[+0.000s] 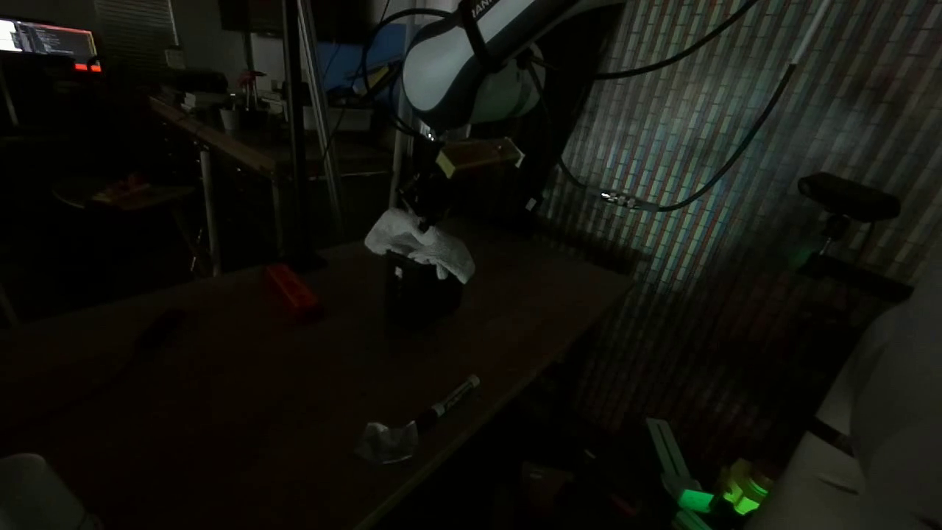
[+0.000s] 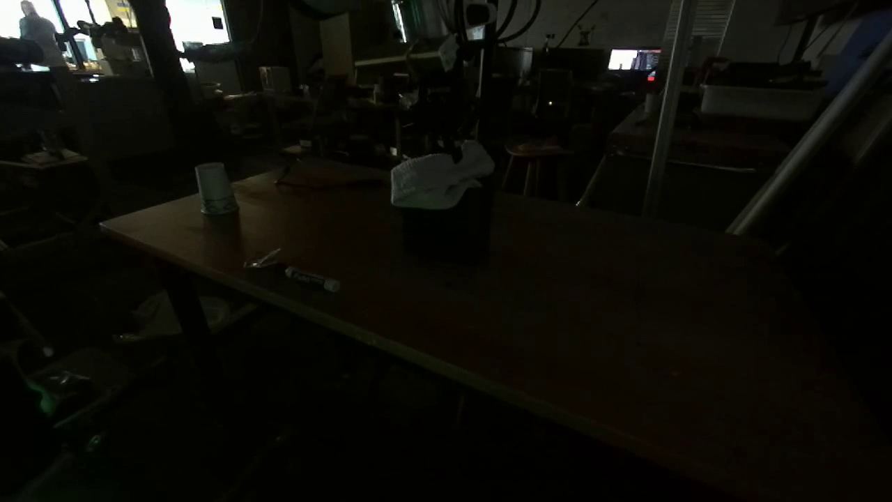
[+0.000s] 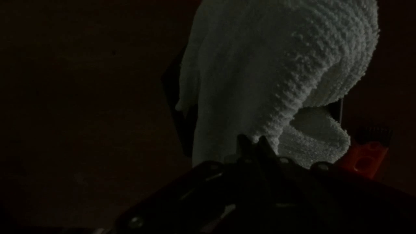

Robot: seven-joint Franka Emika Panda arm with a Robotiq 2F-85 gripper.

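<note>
A white cloth (image 1: 424,246) lies draped over the top of a black box (image 1: 419,296), hanging past its rim on more than one side. From above, my gripper is shut on a fold of this cloth, with its dark fingertips close together in the wrist view. Exterior view 2 shows the cloth (image 2: 436,180) covering the box's top and the dark box (image 2: 447,230) standing on the table under it. What the box holds is hidden by the cloth.
On the table lie a red object (image 1: 291,290), a marker (image 1: 452,397) and a crumpled clear wrapper (image 1: 386,442). A pale cup (image 2: 216,189) stands near the table's far end. Bare tabletop (image 2: 585,293) spreads on one side of the box.
</note>
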